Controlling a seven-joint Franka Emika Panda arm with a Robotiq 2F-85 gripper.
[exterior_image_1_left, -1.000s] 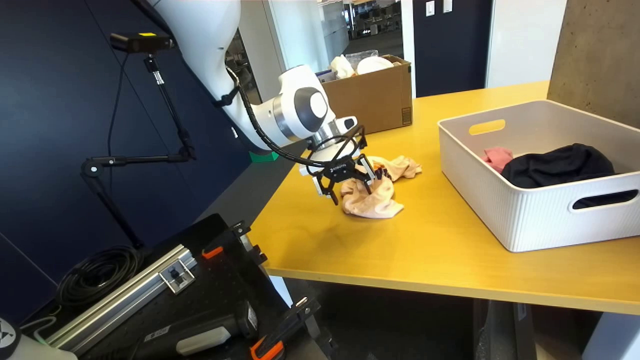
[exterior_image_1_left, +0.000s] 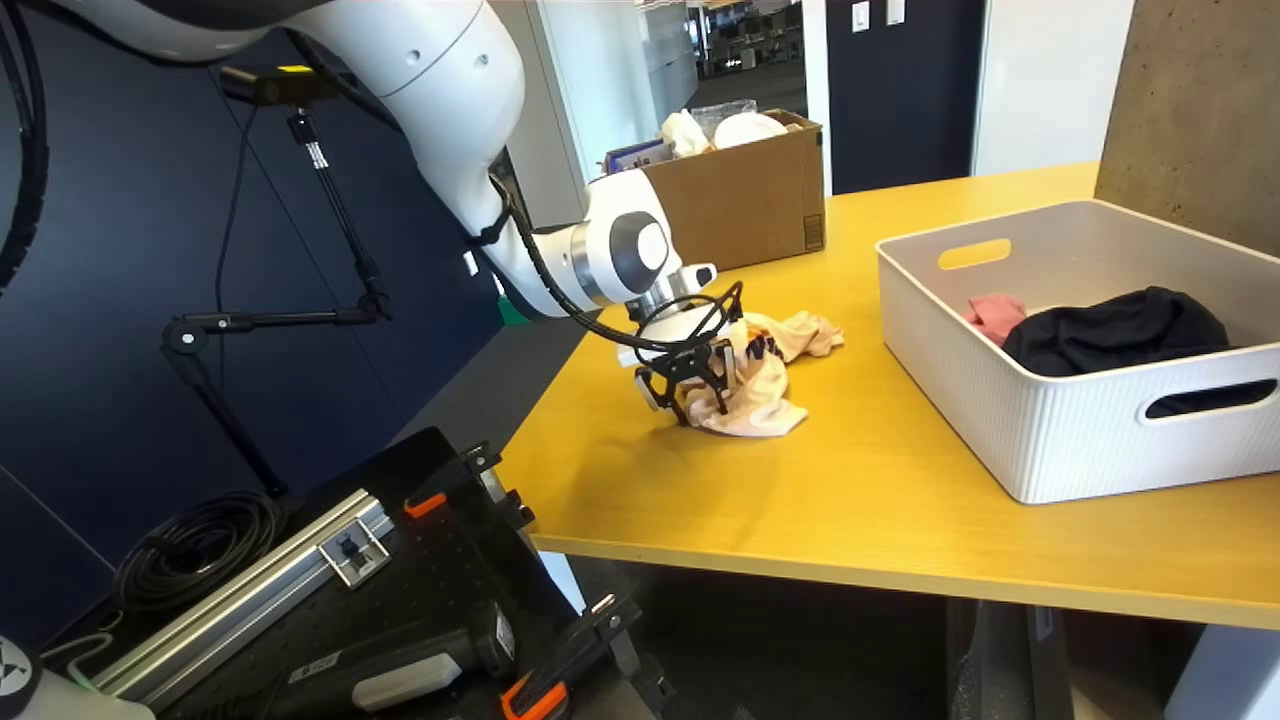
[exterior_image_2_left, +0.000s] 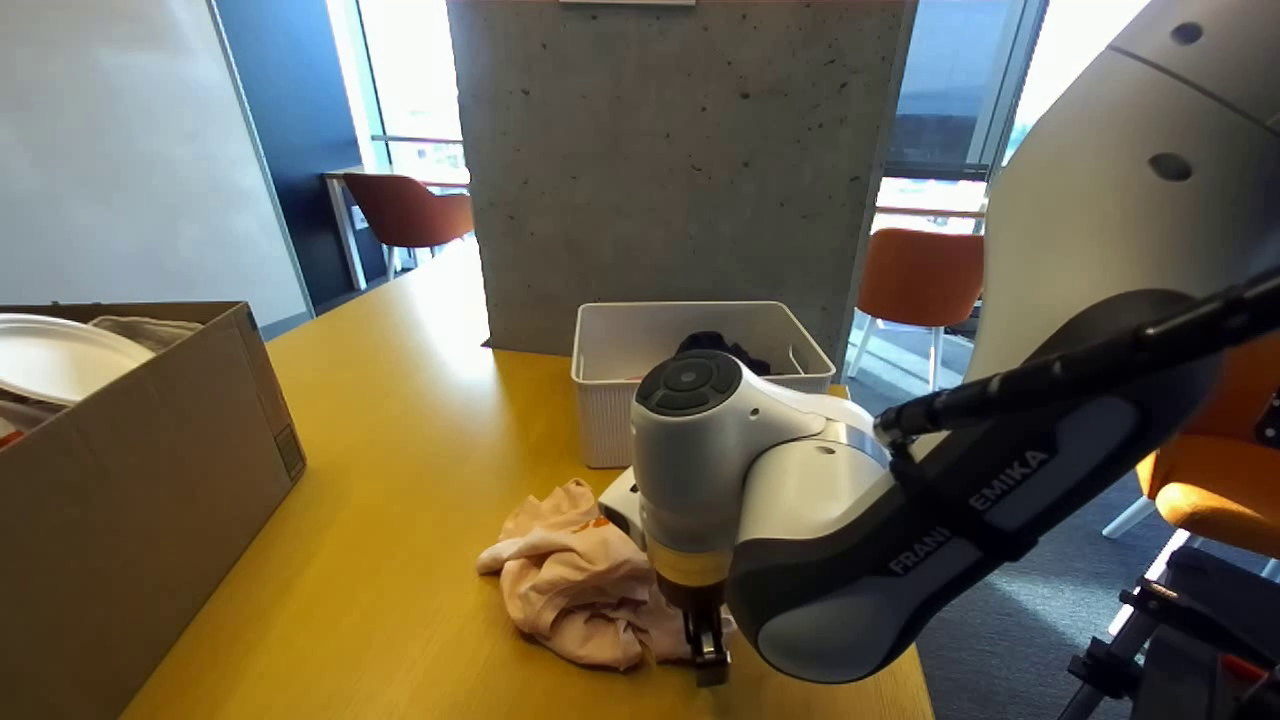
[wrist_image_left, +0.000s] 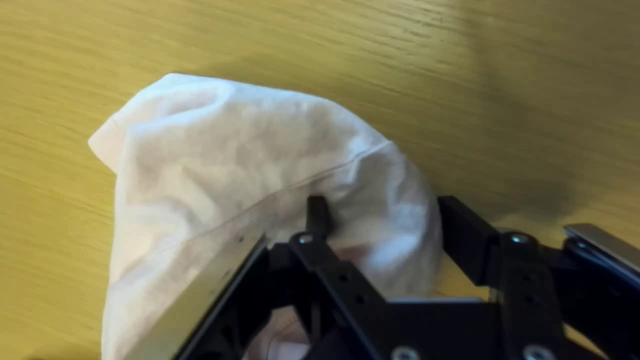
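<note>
A crumpled pale pink cloth (exterior_image_1_left: 758, 402) lies on the yellow table, my gripper (exterior_image_1_left: 704, 414) down at its near left edge. In the wrist view one dark finger (wrist_image_left: 318, 216) rests over the cloth (wrist_image_left: 252, 150), while the other finger (wrist_image_left: 462, 231) stands just off its right edge. Part of the cloth lies between these two parted fingers, which are not closed on it. From exterior view 2, the gripper (exterior_image_2_left: 708, 670) is low at the right side of the cloth (exterior_image_2_left: 576, 588), and the arm hides part of that side.
A white bin (exterior_image_1_left: 960, 408) holding a black cloth (exterior_image_1_left: 1116, 334) and a pink cloth (exterior_image_1_left: 993, 317) stands to the right. A full cardboard box (exterior_image_1_left: 744, 204) is at the back. The table front (exterior_image_1_left: 840, 504) is bare.
My gripper has come down and slightly right, to the cloth's edge at table level. Its fingers are closer together than before. The cloth lies in about the same place.
</note>
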